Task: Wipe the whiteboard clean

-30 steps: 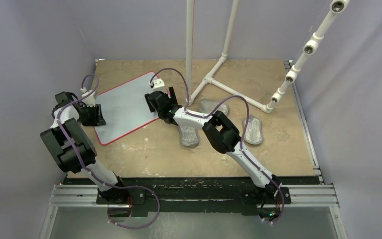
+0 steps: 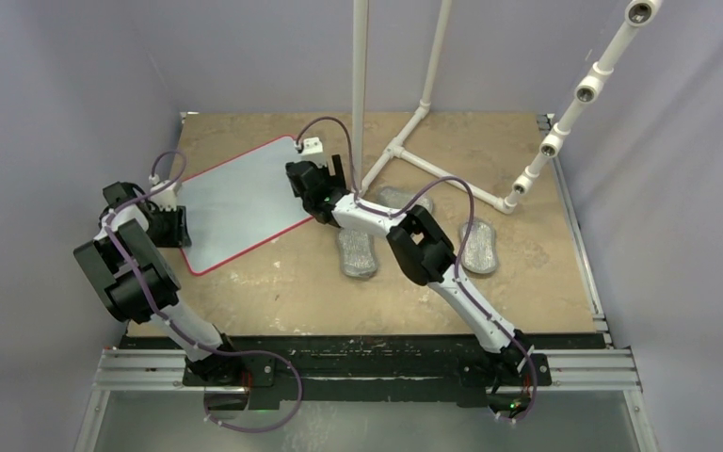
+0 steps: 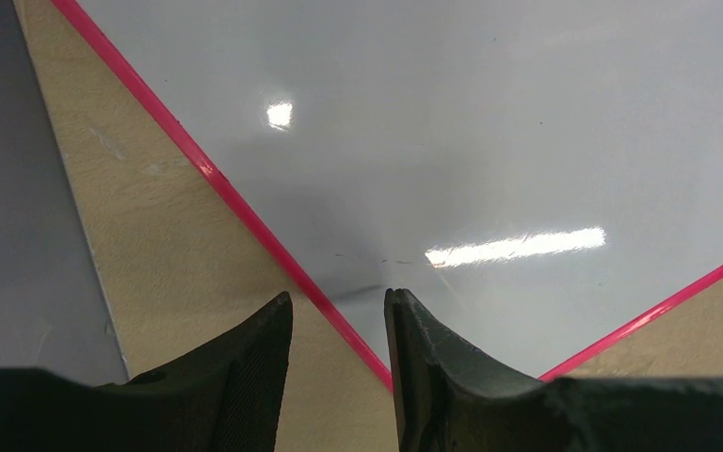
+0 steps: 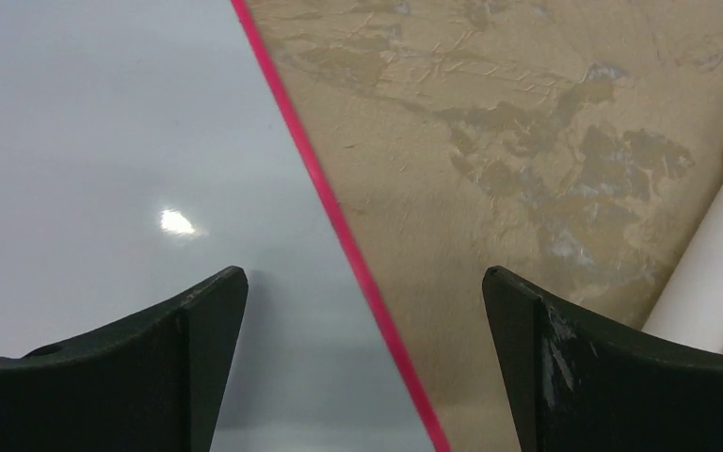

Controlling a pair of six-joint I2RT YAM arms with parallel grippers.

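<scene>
The whiteboard [image 2: 240, 198], white with a red edge, lies tilted on the left half of the table. Over its left corner my left gripper stands open and empty, with the board's red edge running beneath the gap. Faint dark marks show on the white surface [image 3: 358, 273] near that corner in the left wrist view. My right gripper is open too, above the board's right edge. Between its fingers I see only board, red edge and table. Several grey, pad-like pieces, one of them a pad [image 2: 479, 247], lie on the table right of the board.
A white pipe frame [image 2: 395, 149] stands on the table behind and right of my right arm, with a slanting pipe [image 2: 565, 122] rising at the far right. Tan table [image 2: 273, 301] in front of the board is bare. Grey walls close in the sides.
Over the last second my right gripper moved back and to the right, ending at the board's right edge. The left gripper shifted only slightly leftward.
</scene>
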